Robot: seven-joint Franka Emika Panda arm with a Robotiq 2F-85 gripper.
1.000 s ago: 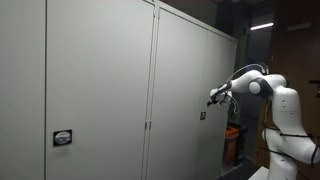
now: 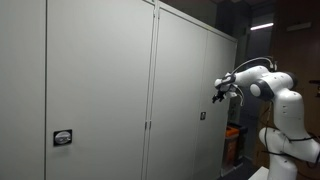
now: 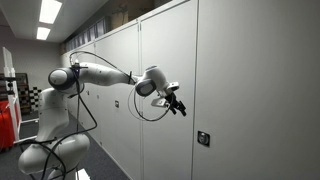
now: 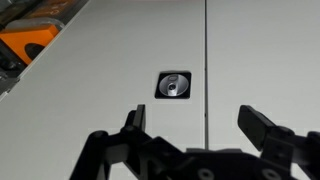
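Observation:
A tall light-grey cabinet [image 2: 100,60] fills most of exterior view 1. One round silver latch in a black square plate [image 4: 172,85] sits on its door, ahead of my gripper in the wrist view. The gripper's two black fingers [image 4: 130,143] stand wide apart, with only door surface visible between them. In exterior view 2 the gripper [image 3: 178,106] hangs in front of the cabinet, apart from a second latch [image 3: 203,138]. All doors in view appear shut.
Orange bins [image 2: 233,135] stand beyond the cabinet's right end, near the arm's base. A red object [image 3: 5,123] is at the far left of exterior view 2. Cables [image 3: 88,110] loop along the arm. Open space lies before the doors.
In exterior view 1 my gripper has shifted slightly to the right, toward the arm's base, and its tilt has changed a little. The doors look unmoved.

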